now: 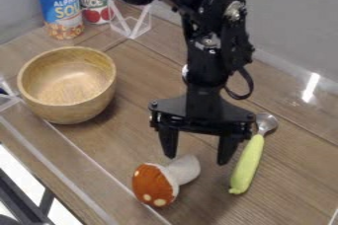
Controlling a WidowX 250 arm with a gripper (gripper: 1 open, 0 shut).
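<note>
My black gripper points down at the middle of the table, its two fingers apart with nothing held between them. A plush mushroom, orange spotted cap and white stem, lies just below and left of the fingers. To their right lies a pale green long object, with a silver spoon-like thing at its upper end.
A wooden bowl stands at the left. Two cans, an Alphabet soup and a red one, stand at the back left. A wall runs behind. Bare wooden table shows at the right and centre.
</note>
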